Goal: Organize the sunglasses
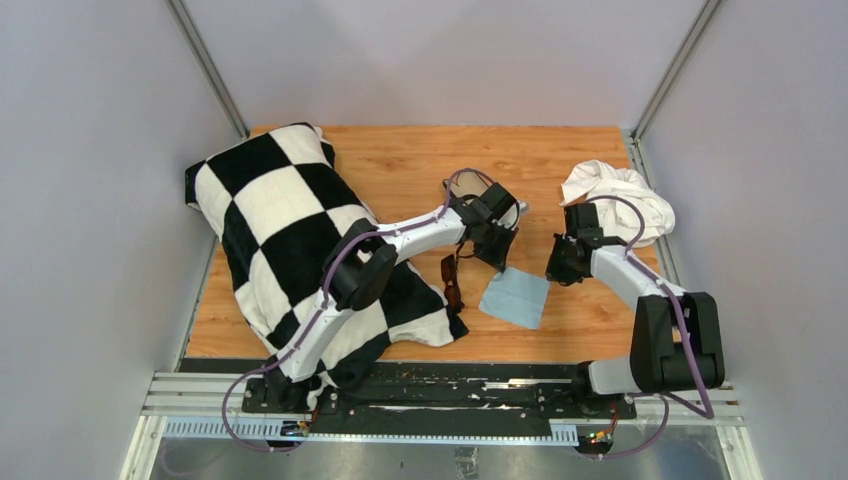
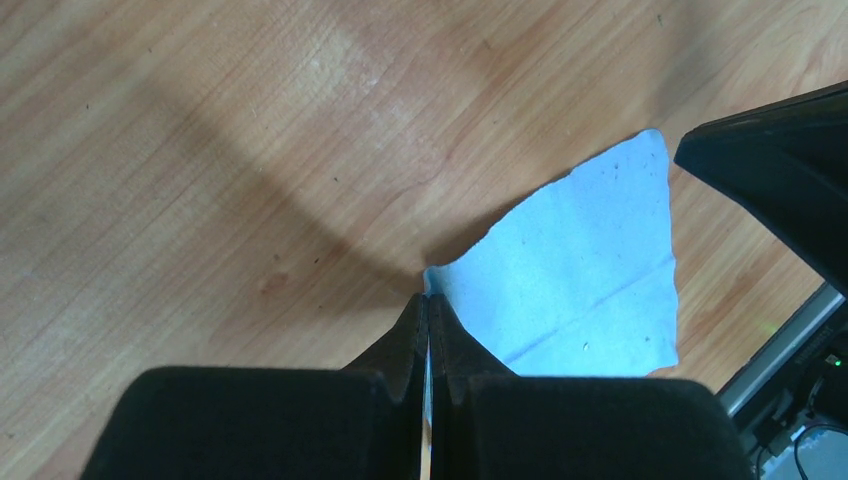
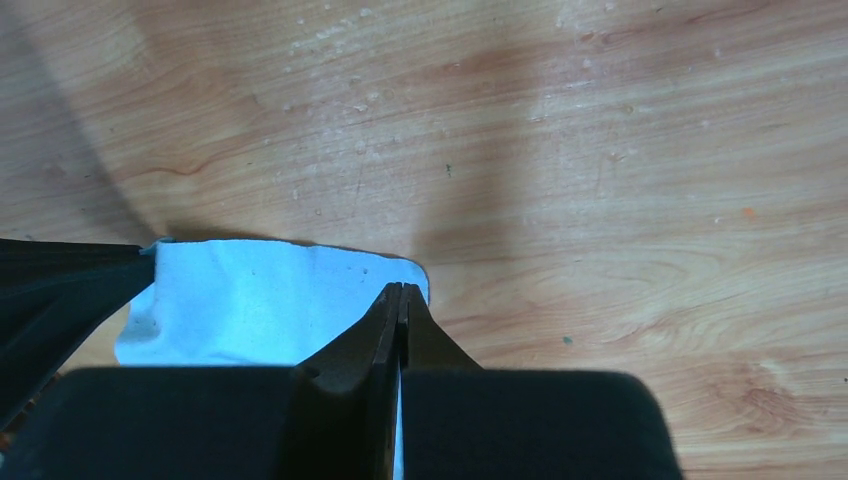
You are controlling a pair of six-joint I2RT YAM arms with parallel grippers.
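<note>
A light blue cloth (image 1: 514, 300) lies flat on the wood. My left gripper (image 1: 502, 267) is shut at its upper-left corner; in the left wrist view its tips (image 2: 426, 305) meet the cloth edge, and whether they pinch it is unclear. My right gripper (image 1: 550, 275) is shut over the upper-right corner, its tips (image 3: 400, 292) just inside the cloth's edge, with nothing visible between them. Dark sunglasses (image 1: 452, 282) lie left of the cloth. A light case or bag (image 1: 461, 185) is partly hidden behind the left gripper.
A checkered blanket (image 1: 271, 217) covers the left of the table, under the left arm. A bunched white cloth (image 1: 632, 196) lies at the back right. Bare wood (image 1: 420, 155) is free along the back.
</note>
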